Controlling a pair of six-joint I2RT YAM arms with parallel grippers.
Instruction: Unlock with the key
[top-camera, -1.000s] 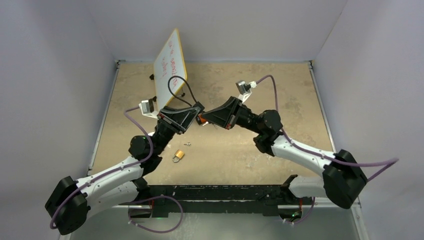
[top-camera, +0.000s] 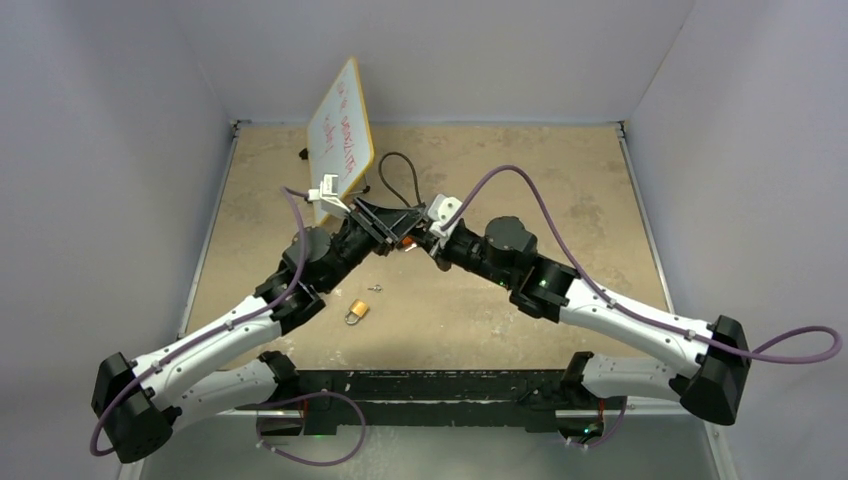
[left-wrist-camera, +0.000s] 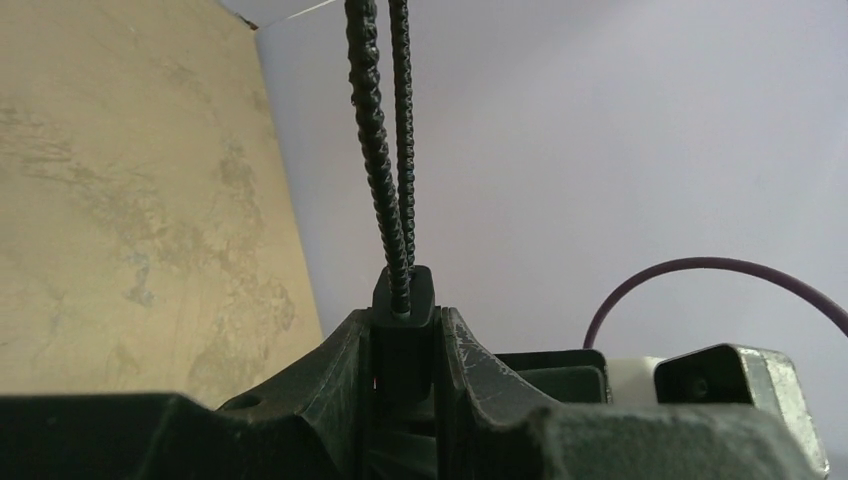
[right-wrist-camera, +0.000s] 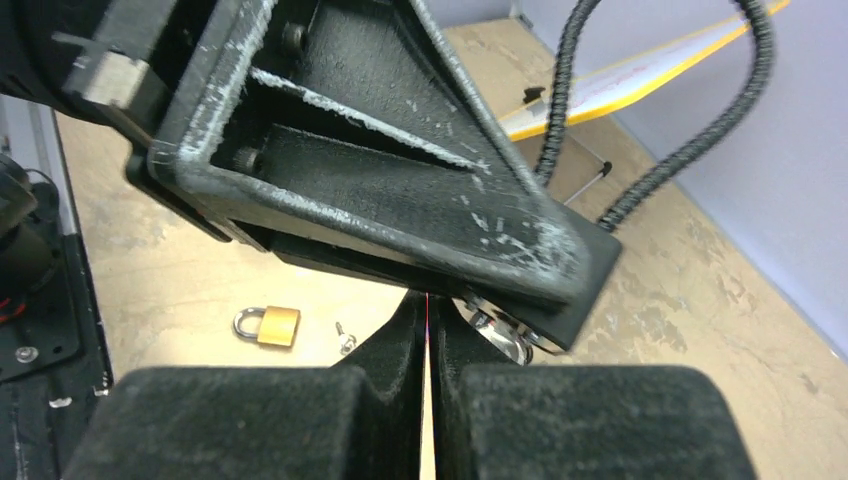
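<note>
My left gripper is shut on the black body of a cable lock (left-wrist-camera: 400, 290), whose ribbed cable (left-wrist-camera: 370, 130) rises in a loop. The right gripper is shut, directly below the lock body (right-wrist-camera: 570, 300) and left gripper in the right wrist view; its tips are partly hidden, with only a thin red sliver showing in the seam. A brass padlock (top-camera: 357, 310) and a small key (top-camera: 375, 288) lie on the table in front. An orange object (top-camera: 406, 243) is mostly hidden under the grippers.
A whiteboard (top-camera: 338, 130) with red writing leans at the back left. Walls bound the table at the back and sides. The table's right half (top-camera: 560, 180) is mostly clear beneath and behind the right arm.
The right arm has turned and moved in close to the left gripper. My left gripper has shifted slightly right with the lock, and the cable loop has moved right.
</note>
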